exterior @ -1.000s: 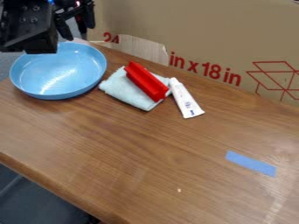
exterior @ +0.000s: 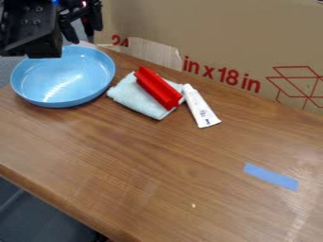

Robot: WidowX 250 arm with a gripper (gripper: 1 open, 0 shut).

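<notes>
My gripper (exterior: 51, 24) hangs at the top left, dark and partly out of frame, above a light blue plate (exterior: 63, 80); its fingertips are hard to make out. Right of the plate a red elongated block (exterior: 158, 87) rests on a folded pale cloth (exterior: 132, 97). A white tube (exterior: 201, 108) lies beside them on the wooden table.
A cardboard panel (exterior: 228, 43) with red print stands along the back. A strip of blue tape (exterior: 270, 176) is on the table at the right. The front and middle of the table (exterior: 151, 180) are clear.
</notes>
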